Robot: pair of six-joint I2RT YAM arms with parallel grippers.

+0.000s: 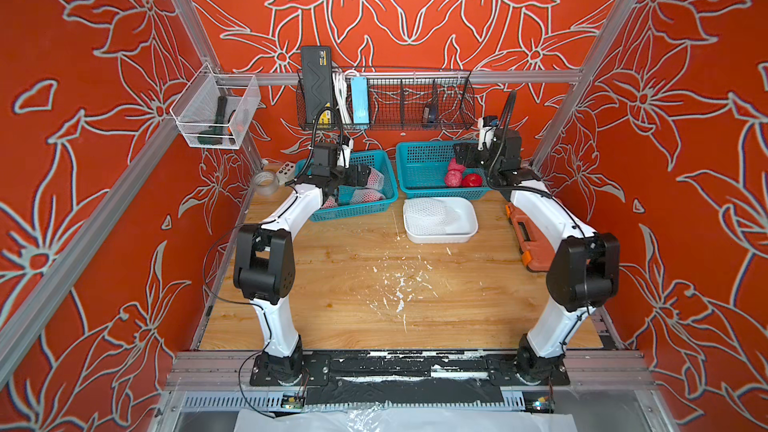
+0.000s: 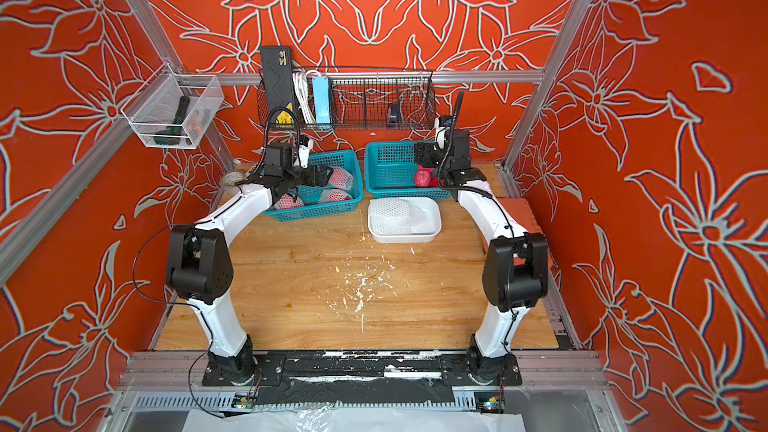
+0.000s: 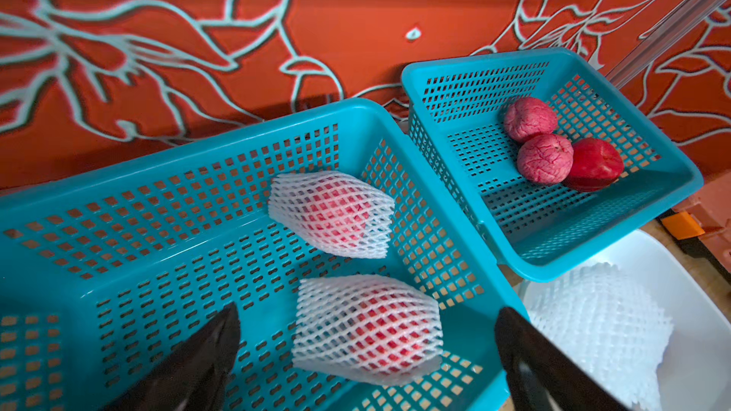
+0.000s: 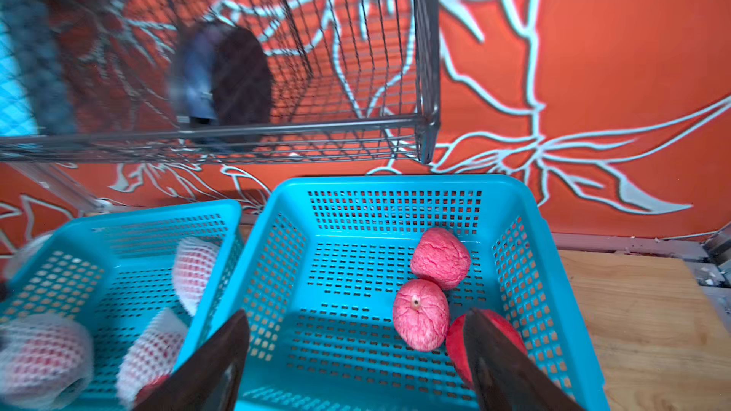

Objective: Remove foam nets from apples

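Above the left teal basket [image 1: 297,206] my left gripper stands open, nothing between its fingers. That basket holds several apples in white foam nets; the left wrist view shows a nearer netted apple [image 3: 373,328] and a farther netted apple [image 3: 335,213]. Over the right teal basket [image 4: 525,213] hangs my open right gripper, also empty. Three bare red apples lie there: a wrinkled apple [image 4: 440,258], another wrinkled apple [image 4: 421,316], and a smoother apple [image 4: 487,338] partly hidden by a finger. A loose foam net [image 3: 601,327] rests in the white tray [image 1: 460,232].
Behind the baskets, a black wire rack [image 4: 304,133] with items hangs on the wall. An orange case [image 1: 534,240] lies at the table's right side. White scraps [image 1: 400,288] dot the otherwise clear middle of the table [image 1: 336,272].
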